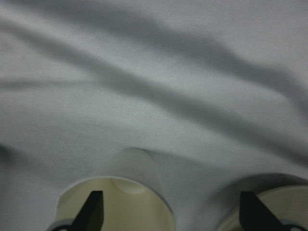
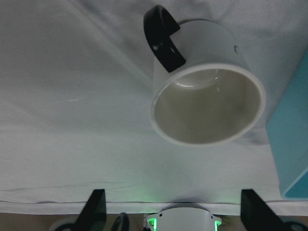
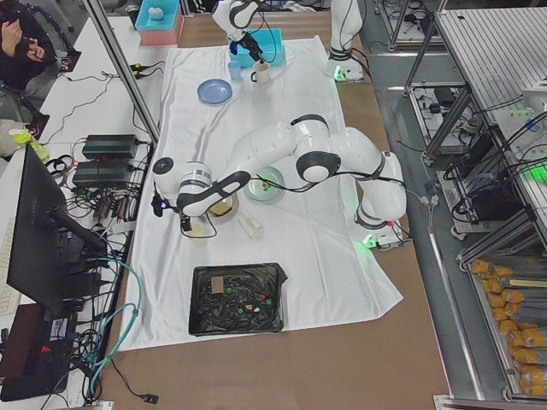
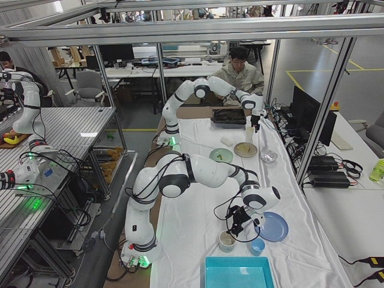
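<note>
My left gripper is open above a pale cup (image 1: 115,207), with a tan bowl (image 1: 274,207) beside it. In the camera left view, that arm partly hides the tan bowl. My right gripper stands open over the white table cloth, near a white mug (image 2: 207,110) with a black handle; nothing is between its fingers. The mug is beside a turquoise bin (image 2: 288,125).
A green plate (image 4: 221,155), a blue plate (image 4: 275,227) and a blue cup (image 4: 257,246) share the cloth. A black lined tray (image 3: 235,320) sits at one end, beside a clear patch. Monitors and cables line one side.
</note>
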